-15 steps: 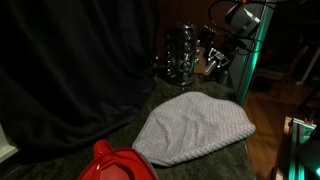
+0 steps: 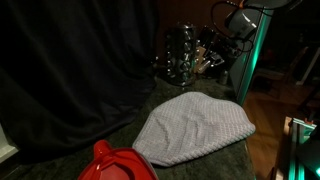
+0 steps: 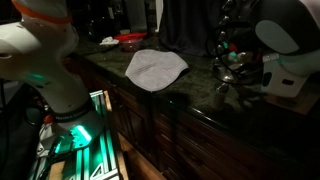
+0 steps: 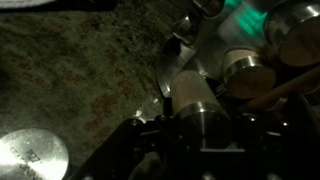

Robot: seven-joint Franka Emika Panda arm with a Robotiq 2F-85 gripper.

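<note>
In the wrist view a small jar with a metal cap [image 4: 203, 120] is held at the bottom centre, and my gripper is shut on it. Its pale body runs upward from the cap, toward the rack. Dark fingers flank the cap and are hard to make out. From exterior view 1, my gripper [image 2: 212, 62] shows beside the shiny wire rack [image 2: 180, 55] at the back of the counter. More metal-capped jars [image 4: 243, 72] lie close by in the wrist view. Whether the held jar touches the rack I cannot tell.
A grey-white cloth [image 2: 195, 128] lies flat on the dark counter, with a red lidded pot [image 2: 118, 165] at front left. One round metal lid [image 4: 32, 155] shows apart on the counter. Counter between cloth and rack is mostly clear. A black curtain [image 2: 70, 70] hangs behind.
The arm beside the rack has shifted slightly over the last second. Cloth, pot and rack look unmoved.
</note>
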